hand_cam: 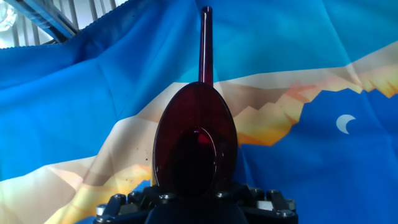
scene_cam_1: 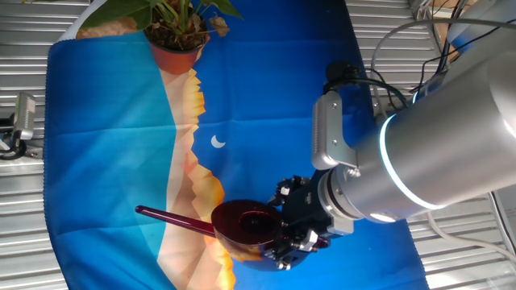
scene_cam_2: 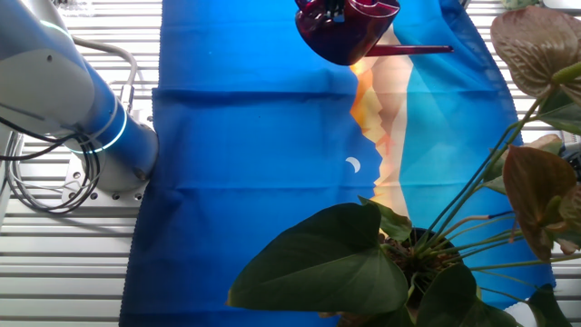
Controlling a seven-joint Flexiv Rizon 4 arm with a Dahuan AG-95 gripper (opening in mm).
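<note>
A glossy dark red watering can (scene_cam_1: 244, 223) with a long thin spout (scene_cam_1: 174, 220) is at the lower middle of exterior view 1. My gripper (scene_cam_1: 284, 229) is shut on it at the side opposite the spout. The exact place of contact is hidden. In the wrist view the can (hand_cam: 196, 115) stretches straight ahead from between the fingers, its spout pointing away. Exterior view 2 cuts off the can (scene_cam_2: 343, 38) at the top edge, where it appears raised over the cloth.
A leafy plant in an orange-brown pot (scene_cam_1: 175, 60) stands at the far end of the blue printed cloth (scene_cam_1: 266, 97). Its broad leaves (scene_cam_2: 318, 263) spread widely in exterior view 2. Between pot and can the cloth lies clear, with slight creases.
</note>
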